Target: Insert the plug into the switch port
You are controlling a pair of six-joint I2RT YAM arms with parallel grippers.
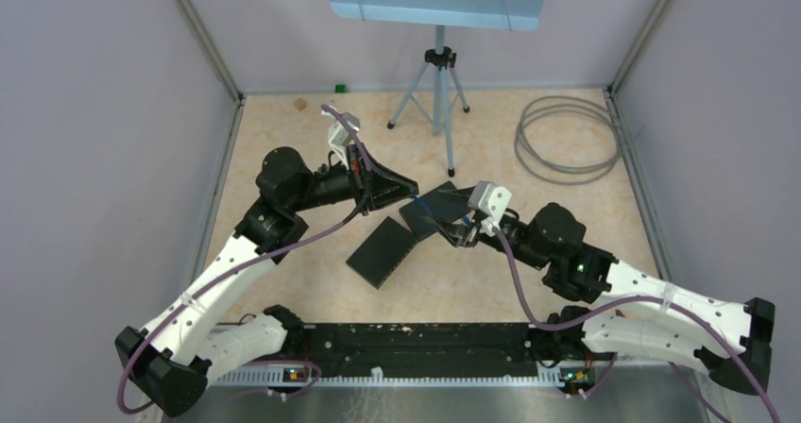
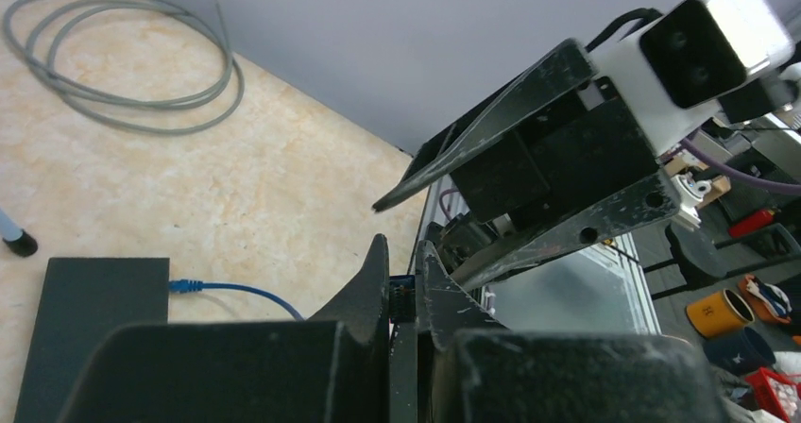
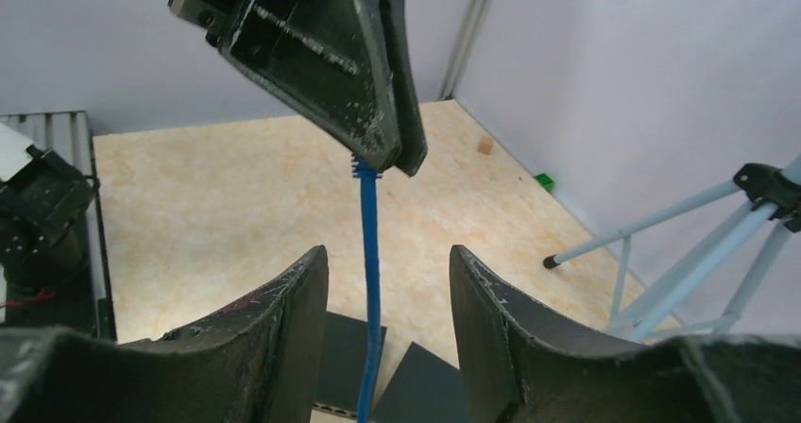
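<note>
My left gripper (image 1: 416,189) is shut on a blue plug (image 3: 364,169), whose ribbed end shows below the fingertips in the right wrist view. From it a blue cable (image 3: 370,244) hangs down between the spread fingers of my right gripper, which is open and apart from the plug. The cable's other end, also a blue plug (image 2: 186,286), is at the edge of one black box (image 2: 99,300). A second black box (image 1: 381,252) lies beside that one on the floor. No port is clear in these views.
Behind the boxes stands a light-blue tripod stand (image 1: 441,93). A coiled grey cable (image 1: 571,168) lies at the back right. Bare floor (image 1: 472,291) extends in front of the boxes, up to the black front edge.
</note>
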